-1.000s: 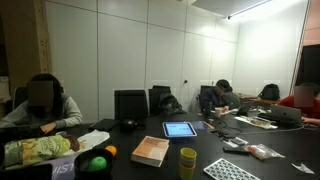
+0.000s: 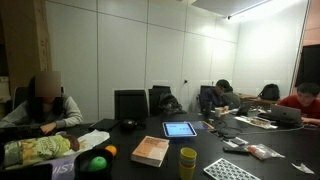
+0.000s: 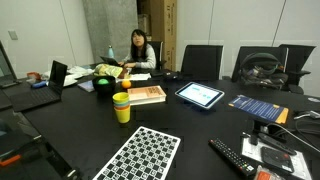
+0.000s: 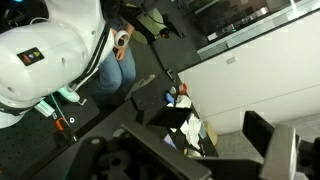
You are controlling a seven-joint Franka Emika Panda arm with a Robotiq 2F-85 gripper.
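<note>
In the wrist view my gripper is open, its dark fingers apart at the bottom, with no object visible between them. It faces out over the room, and neither exterior view shows it. On the black table stands a stack of yellow and coloured cups [image 2: 187,163] [image 3: 122,108]. Behind the cups lies an orange-and-white book [image 2: 151,150] [image 3: 147,95]. A black bowl [image 2: 94,166] holds something green, and an orange ball [image 2: 111,150] sits by it. A tablet [image 2: 179,129] [image 3: 199,94] with a lit screen lies farther right.
A white patterned board [image 3: 140,158] lies flat at the table's front. The remote [image 3: 232,157] is to its right, near cables and small devices. A green-and-yellow bag [image 2: 35,150] lies at the left. People sit around the table. Bare tabletop [image 3: 195,130] separates board and tablet.
The seated person at the left has shifted their head slightly, and the one in red at the far right has moved a little. The objects on the table look unmoved.
</note>
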